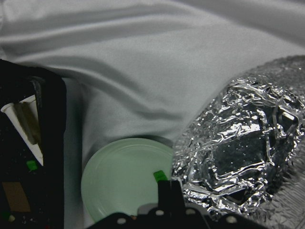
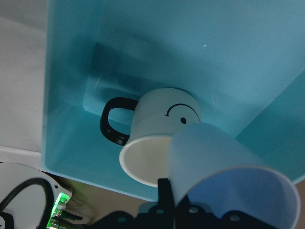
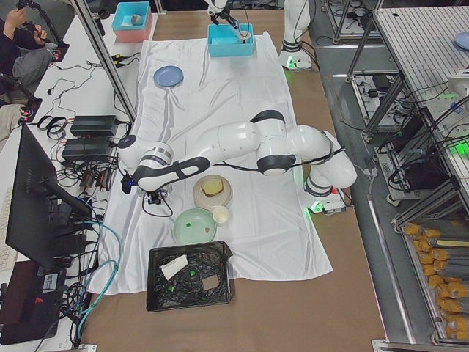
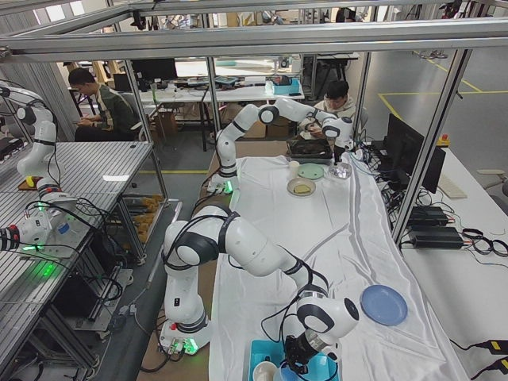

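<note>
In the left wrist view my left gripper is at a crumpled foil dish, beside a green plate with a green bit on it; whether its fingers grip the foil is unclear. My right gripper is at a light blue cup, which looks held in it, above a blue bin. A white mug with a black handle lies in that bin.
A black bin with litter stands at the near end. A beige plate with a yellow piece and a cream cup are nearby. A blue plate sits on the cloth.
</note>
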